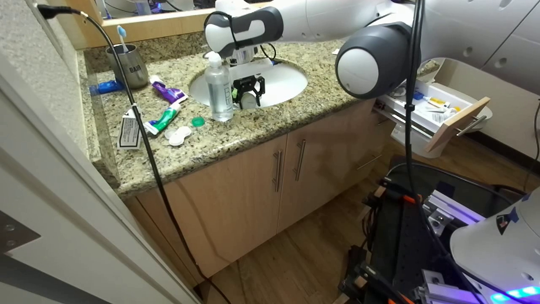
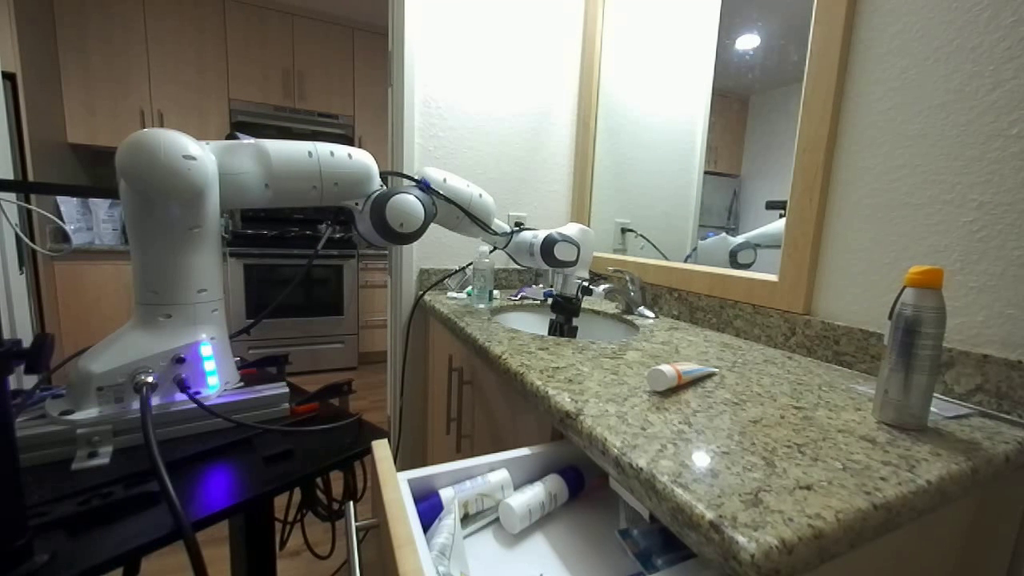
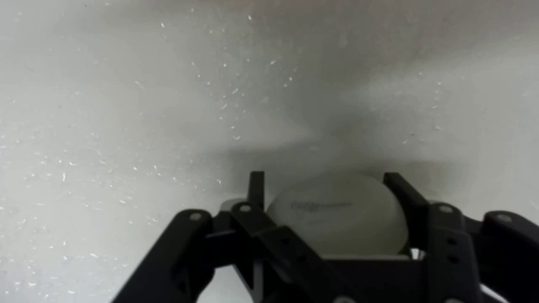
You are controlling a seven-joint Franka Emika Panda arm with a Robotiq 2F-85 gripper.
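Down in the white sink basin (image 1: pixel 283 83), my gripper (image 1: pixel 253 101) is shut on a pale round object (image 1: pixel 248 101). In the wrist view, this whitish object (image 3: pixel 343 214) with a faint dark mark on its face fills the space between the black fingers of the gripper. Its lower part is hidden behind the linkage. From the other side, the gripper (image 2: pixel 563 331) shows dark inside the basin, and what it grasps cannot be made out there.
A clear pump bottle (image 1: pixel 219 91) stands at the sink's near-left rim. Toothpaste tubes (image 1: pixel 164 117), a green cap (image 1: pixel 198 121) and a metal cup (image 1: pixel 129 68) sit to the left. The faucet (image 2: pixel 631 293) rises behind the basin. An open drawer (image 2: pixel 538 547) juts out below the counter.
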